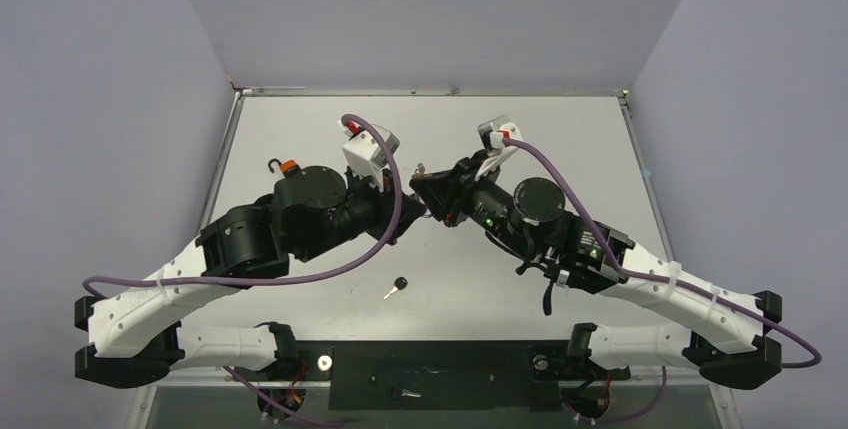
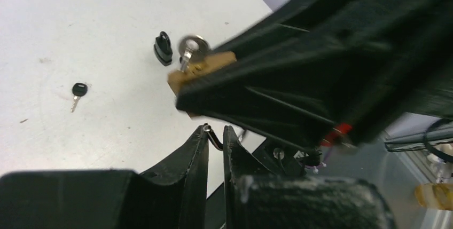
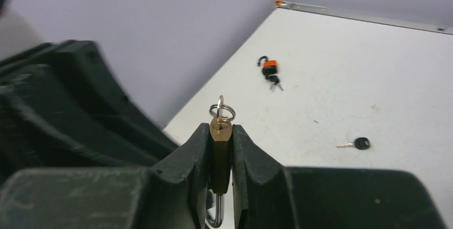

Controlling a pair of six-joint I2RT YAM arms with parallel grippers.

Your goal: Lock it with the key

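A small brass padlock (image 3: 220, 157) is clamped in my right gripper, which is shut on its body. A key (image 2: 186, 58) with a ring stands up out of the padlock's top; how deep it sits cannot be told. Below, the curved metal shackle (image 3: 216, 219) sticks out beneath the body. My left gripper is close under the padlock, its fingers a little apart, and the shackle shows in the narrow gap between them. Whether they touch the shackle is unclear. From above, both grippers meet near the table's middle, and the key's ring (image 1: 420, 168) shows there.
On the white table lies a loose black-headed key (image 1: 400, 283). A black padlock (image 2: 163, 48) rests farther off, and an orange-and-black padlock (image 3: 270, 68) with keys lies to the left. The table's right half (image 1: 590, 169) is bare except for the black padlock and a black-headed key beside it.
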